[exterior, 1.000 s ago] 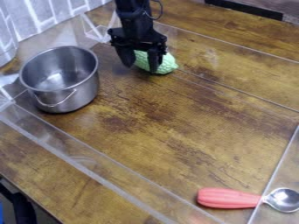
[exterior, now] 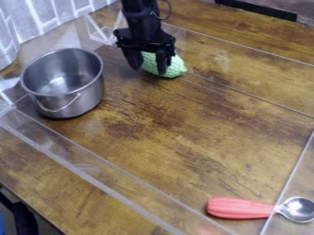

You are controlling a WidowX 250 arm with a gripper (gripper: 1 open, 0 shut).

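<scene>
My black gripper (exterior: 143, 50) reaches down from the top of the view onto a pale green, textured cloth-like item (exterior: 167, 65) on the wooden table. Its fingers are at or over that item; whether they are open or shut on it I cannot tell.
A steel pot (exterior: 61, 83) stands at the left. A spoon with a red handle (exterior: 240, 207) lies at the bottom right. Clear plastic edges border the wooden surface (exterior: 185, 138), whose middle is clear.
</scene>
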